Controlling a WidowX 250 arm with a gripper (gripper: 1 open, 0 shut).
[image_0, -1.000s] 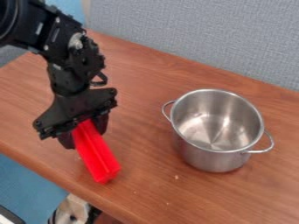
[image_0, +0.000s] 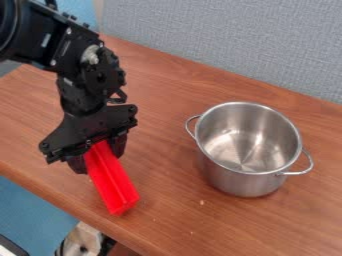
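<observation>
My black gripper (image_0: 91, 155) is low over the wooden table at the left of the camera view, positioned on the upper end of a bright red elongated object (image_0: 112, 185), which slopes toward the table's front edge. Its fingertips are mostly hidden by the red object and the gripper's body, so whether they are closed on it is unclear. A steel pot (image_0: 247, 178) with two side handles stands upright to the right, apart from the gripper and the red object, empty inside.
The wooden table (image_0: 187, 80) is clear behind and between the objects. A grey textured wall (image_0: 241, 40) runs along the back. The front left edge of the table drops to a blue surface (image_0: 40, 220).
</observation>
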